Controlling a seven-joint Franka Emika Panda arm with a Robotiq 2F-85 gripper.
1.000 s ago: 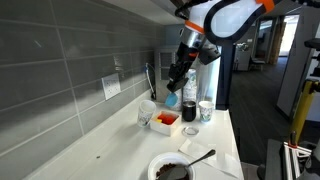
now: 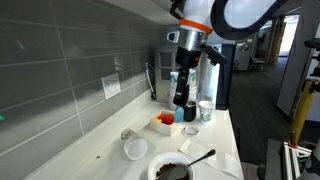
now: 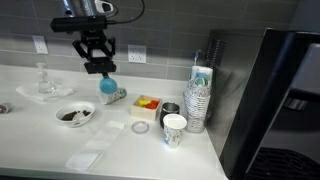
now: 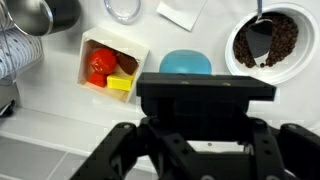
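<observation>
My gripper [image 3: 103, 72] is shut on a light blue object [image 3: 107, 87], which hangs below it above the counter. The blue object's rounded end [image 4: 185, 62] shows past the dark bar across my fingers in the wrist view; its upper part is hidden. A white cup [image 2: 135, 146] lies tipped on the counter near the wall, its opening visible in exterior view 1. In exterior view 2 that cup [image 3: 118, 96] shows just behind the blue object. The gripper hides it in the wrist view.
An open box [image 4: 105, 45] holds red and yellow items. On the other side stands a white bowl [image 4: 236, 52] with dark grains and a scoop [image 4: 258, 42]. A metal pot [image 3: 167, 110], a patterned white mug [image 3: 174, 133] and a ring [image 3: 140, 127] stand beyond the box.
My gripper, with the blue object, has come away from the box side toward the bowl and exterior view 1. The white cup has shifted the same way and now lies tipped.
</observation>
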